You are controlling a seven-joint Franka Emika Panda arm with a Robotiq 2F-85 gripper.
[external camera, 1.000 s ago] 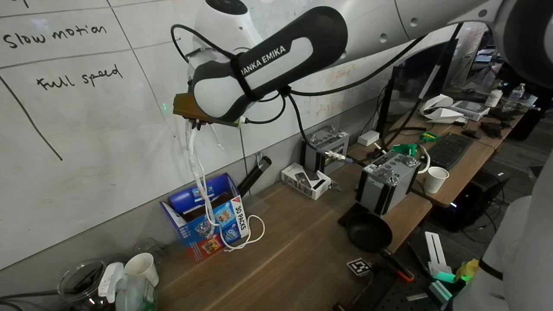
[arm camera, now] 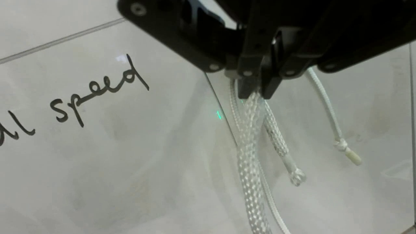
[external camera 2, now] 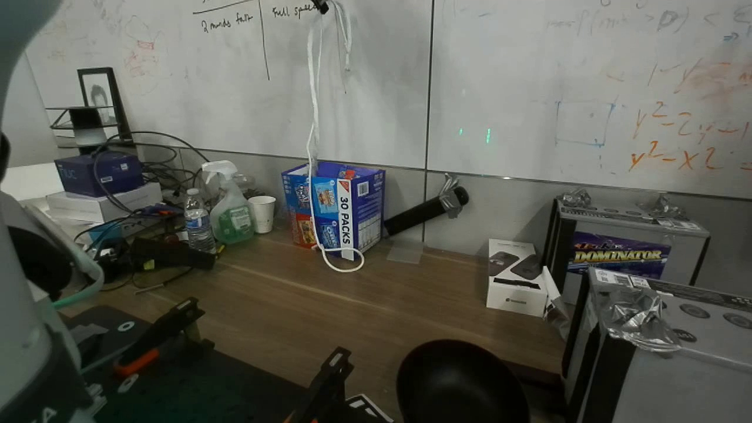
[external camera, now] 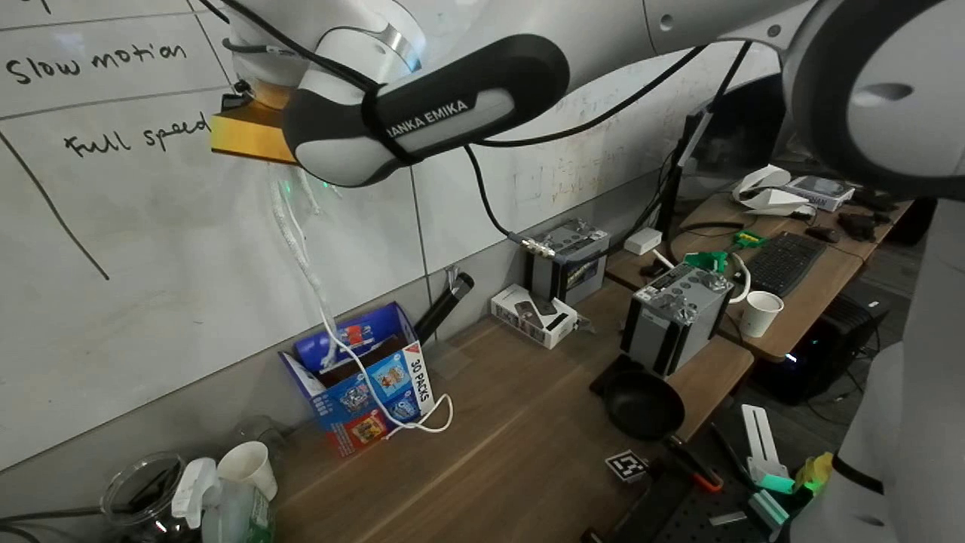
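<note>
White braided rope (arm camera: 250, 163) hangs from my gripper, which is shut on it in the wrist view. Two short ends dangle beside the thick strand, one with a knot near its tip. Seen in exterior view 1, the long rope (external camera: 298, 244) drops past the open snack box (external camera: 371, 398), and its lower loop curls at the tabletop in front of it. From exterior view 2 the rope (external camera 2: 314, 106) passes in front of the box's (external camera 2: 370, 204) left part. My fingers are hidden behind the arm in exterior view 1.
A whiteboard (external camera: 117, 208) stands close behind the arm. Left of the box are a paper cup (external camera 2: 262, 214) and a spray bottle (external camera 2: 232, 211). To the right sit a phone box (external camera 2: 516, 275), battery-like units (external camera 2: 638, 232) and a black pan (external camera 2: 462, 388). The middle tabletop (external camera 2: 317, 303) is clear.
The arm has moved up and to the left in exterior view 1, carrying the rope with it. The hanging part has risen, while the lower loop still lies by the box.
</note>
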